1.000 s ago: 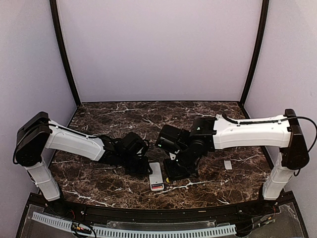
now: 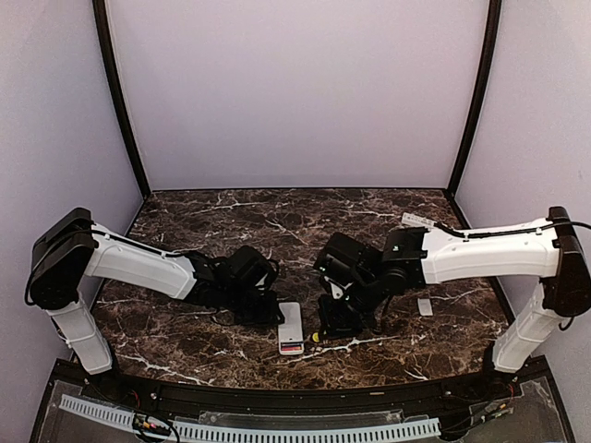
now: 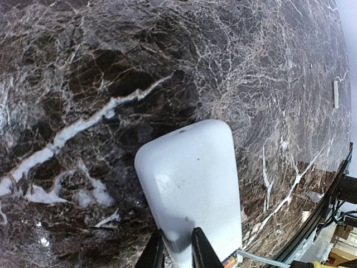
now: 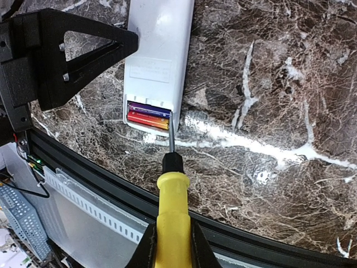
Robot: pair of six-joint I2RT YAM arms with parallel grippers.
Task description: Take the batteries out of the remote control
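Note:
The white remote control point(image 2: 290, 323) lies back up on the marble table, its battery compartment toward the front edge. In the right wrist view two batteries sit in that compartment, a purple battery point(image 4: 148, 108) and an orange-red battery point(image 4: 148, 119). My left gripper is shut on the remote's left side. My right gripper is shut on a screwdriver point(image 4: 173, 209) with a yellow handle. Its thin metal tip reaches the right end of the compartment, by the batteries' ends; whether it touches them I cannot tell.
A small white piece point(image 2: 425, 306) lies on the table to the right. Another white object point(image 2: 417, 220) is at the back right, partly behind the right arm. A black frame rail point(image 4: 111, 178) runs along the front edge. The table's back left is clear.
My left arm holds still, and the remote stays about where it was.

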